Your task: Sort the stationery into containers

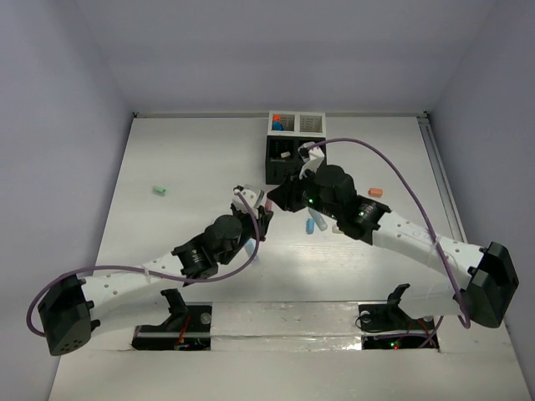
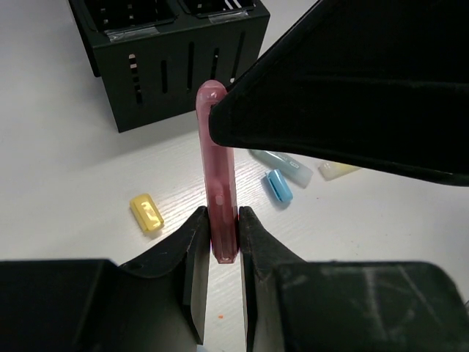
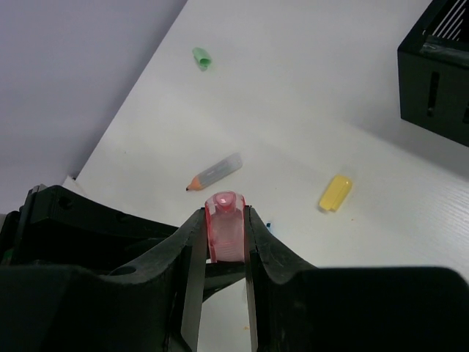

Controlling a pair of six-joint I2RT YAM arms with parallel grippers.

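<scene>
A slim pink translucent stick [image 2: 218, 169], perhaps a pen or marker, stands upright in my left gripper, which is shut on its lower part. My right gripper meets it from above, its fingers either side of the pink end; whether they press on it I cannot tell. One black right finger [image 2: 330, 103] covers part of the left wrist view. From above, both grippers meet just in front of the dark container [image 1: 284, 174]. On the table lie a yellow piece [image 3: 335, 193], a grey pencil [image 3: 216, 172], a green piece [image 3: 201, 59] and a blue piece [image 2: 278, 187].
White compartments [image 1: 311, 114] adjoin the dark container at the back, one holding orange and blue items. An orange piece [image 1: 375, 192] lies to the right. A pale blue tube [image 2: 286, 167] rests near the container's front. The table's left side is mostly clear.
</scene>
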